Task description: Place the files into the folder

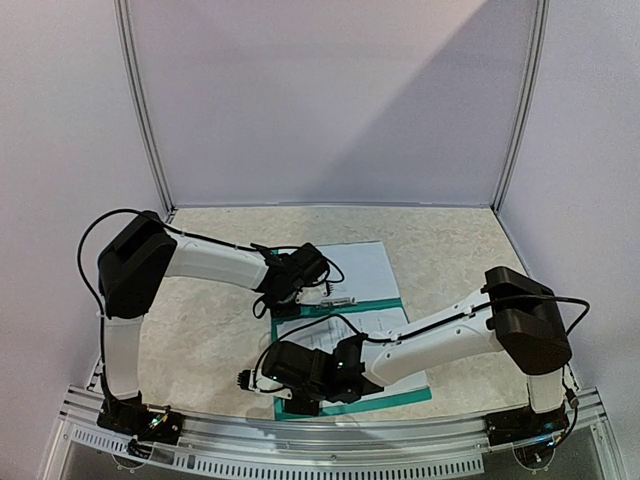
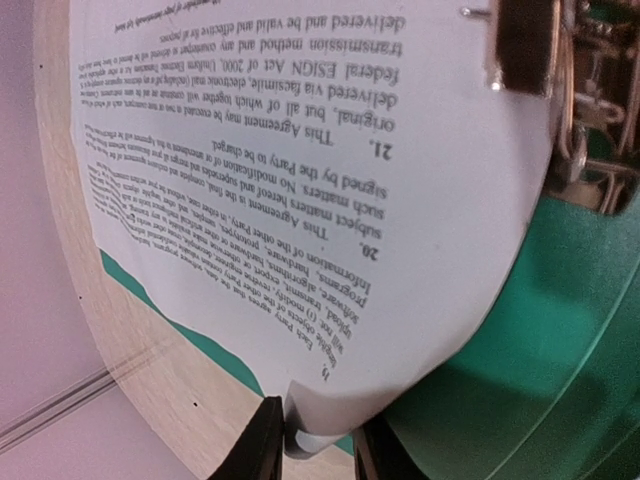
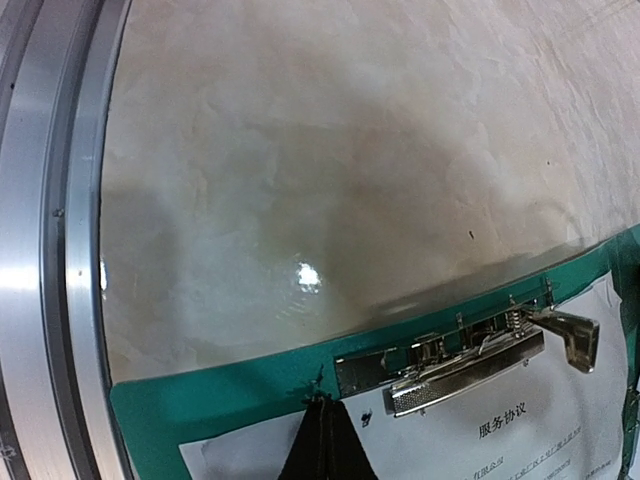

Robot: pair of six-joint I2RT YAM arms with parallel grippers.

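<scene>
A green folder (image 1: 385, 305) lies opened out on the table, with white paper (image 1: 365, 268) on its far half and a printed sheet (image 1: 385, 322) on its near half. In the left wrist view, a corner of the printed paper (image 2: 250, 210) curls up between the parted fingers of my left gripper, beside a metal clip (image 2: 590, 110). My right gripper is shut, its tips over the folder's green border (image 3: 230, 385) at the paper's edge. No paper shows between its fingers. Another metal clip (image 3: 465, 360) lies across the top of that sheet.
The table (image 1: 200, 350) is bare to the left and right of the folder. A metal rail (image 1: 330, 430) runs along the front edge, close to the folder's near side. Both arms reach over the folder and hide parts of it.
</scene>
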